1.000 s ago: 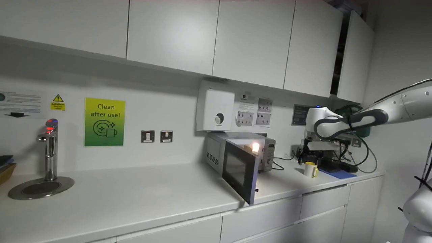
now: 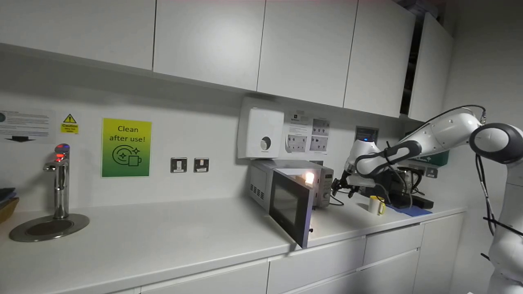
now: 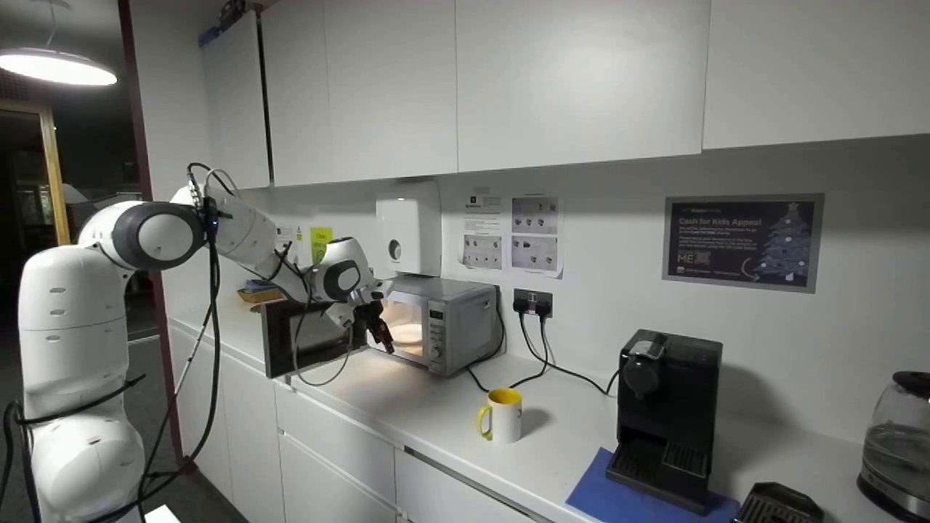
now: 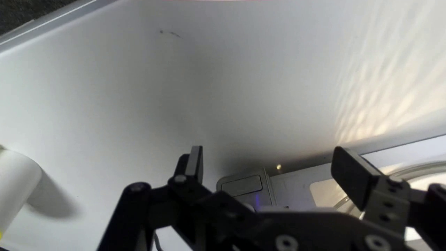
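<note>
The microwave (image 3: pixel 471 324) stands on the counter with its door (image 2: pixel 290 208) swung wide and its inside lit; a glass plate shows within. In front of its control-panel side hangs my gripper (image 3: pixel 383 327), above the counter. The wrist view shows my gripper open, its black fingers (image 4: pixel 194 165) far apart with nothing between them. A white mug (image 3: pixel 503 417) with a yellow rim and handle stands upright on the counter, well apart from the gripper. Only part of the mug's white side (image 4: pixel 14 180) shows at the left of the wrist view.
A black coffee machine (image 3: pixel 667 418) sits on a blue mat (image 3: pixel 593 484), with a glass jug (image 3: pixel 898 436) farther right. Power cables (image 3: pixel 540 344) run along the wall behind the mug. Left of the microwave, the counter (image 2: pixel 181 235) is clear up to the tap (image 2: pixel 61 181).
My arm has moved left, from above the mug toward the open microwave. The mug, the microwave and its door stand where they were.
</note>
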